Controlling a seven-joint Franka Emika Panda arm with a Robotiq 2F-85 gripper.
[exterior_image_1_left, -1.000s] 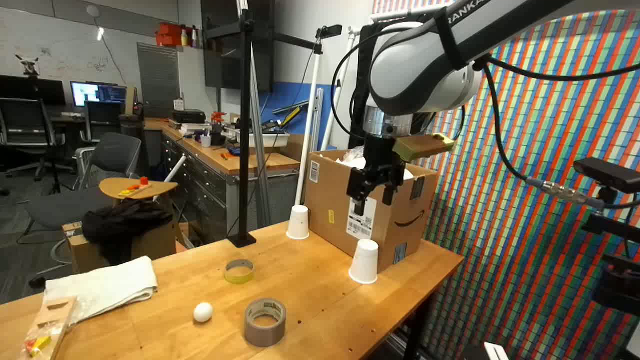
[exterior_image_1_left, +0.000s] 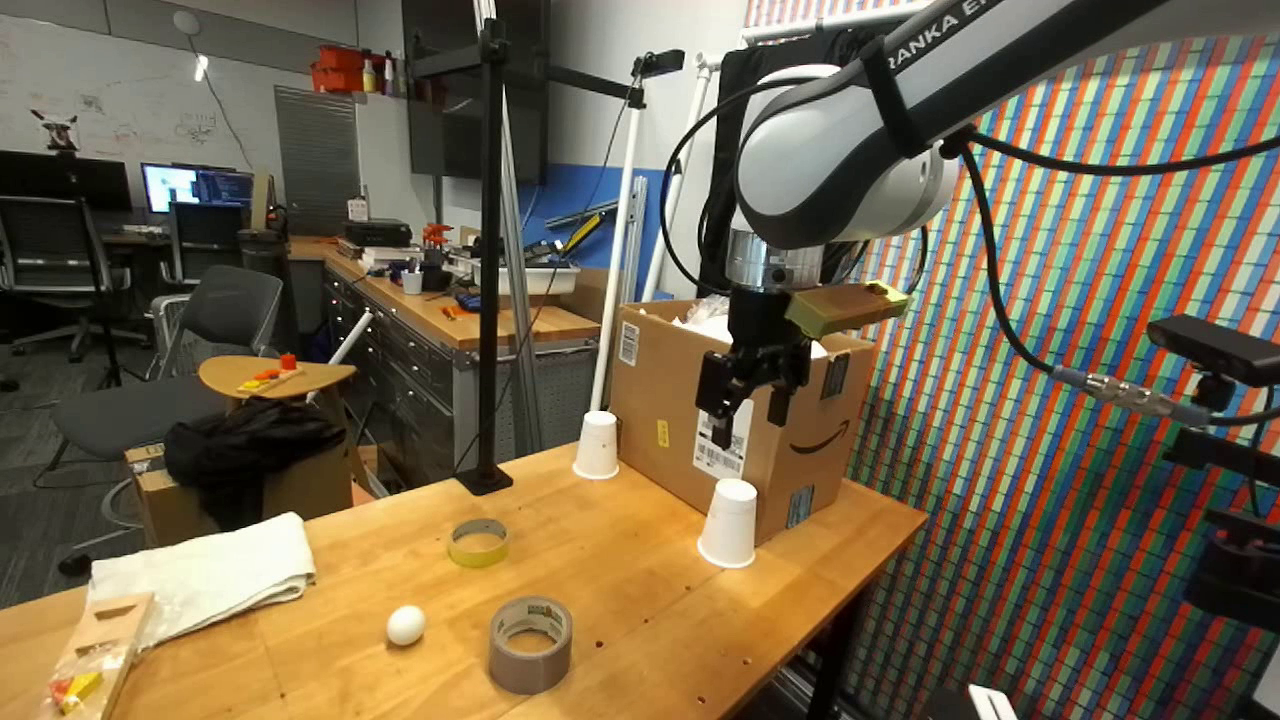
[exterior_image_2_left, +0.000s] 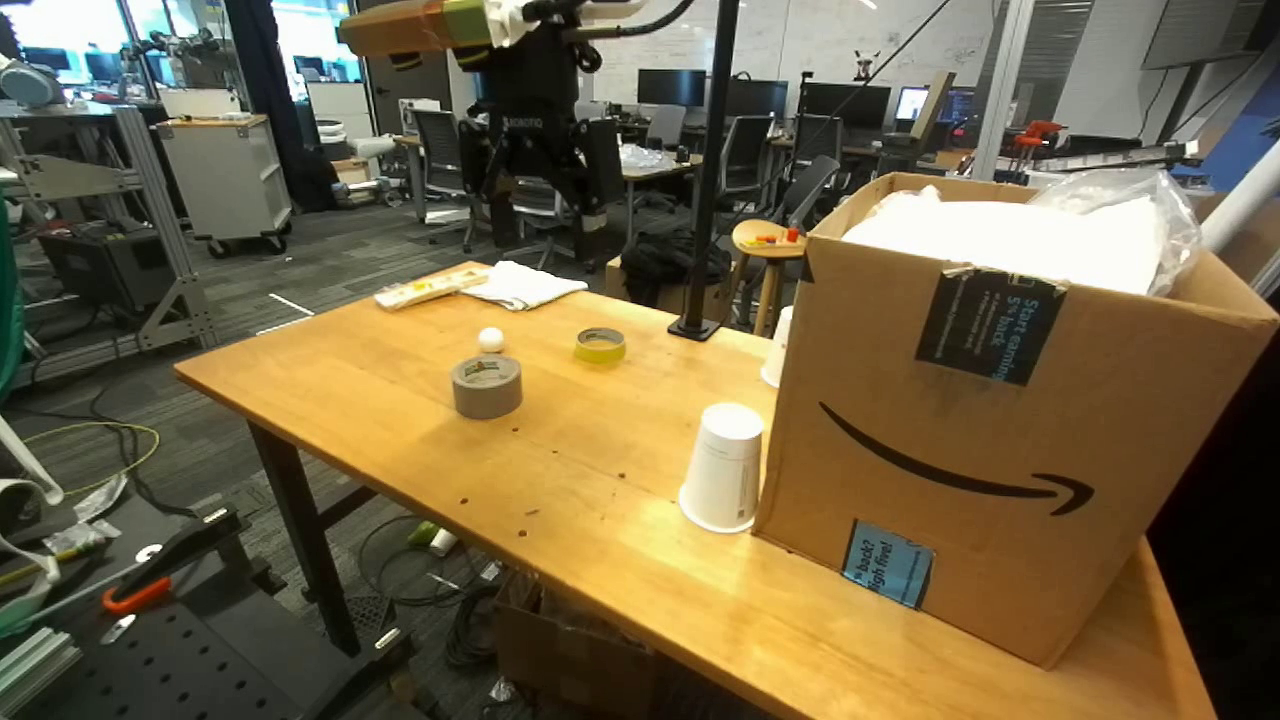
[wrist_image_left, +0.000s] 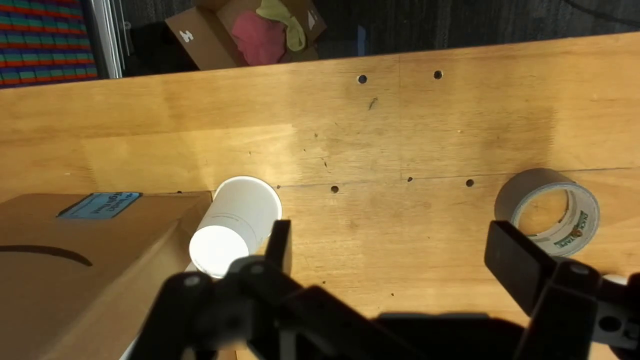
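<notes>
My gripper hangs high above the table, open, with only bare wood seen between its fingers. Below and to its left in the wrist view, an upturned white cup (wrist_image_left: 243, 210) stands beside the cardboard box. A second upturned cup (exterior_image_1_left: 596, 445) is farther back, by the box's other side. The grey tape roll (exterior_image_1_left: 530, 648) lies flat near the table's front, and a yellow-green tape roll (exterior_image_1_left: 479, 544) rests behind it. Left of the grey roll sits a small white ball (exterior_image_1_left: 405, 625). Nothing touches my gripper.
The big cardboard box (exterior_image_2_left: 936, 444), stuffed with white packing, fills one table end. A folded white cloth (exterior_image_1_left: 204, 576) and a wooden tray (exterior_image_1_left: 102, 654) occupy the other. A black post (exterior_image_1_left: 486, 360) rises from the back edge. Mid-table is clear.
My gripper has dropped slightly in exterior view 1, tipping a little with the arm. The cups, tape rolls and ball lie where they were.
</notes>
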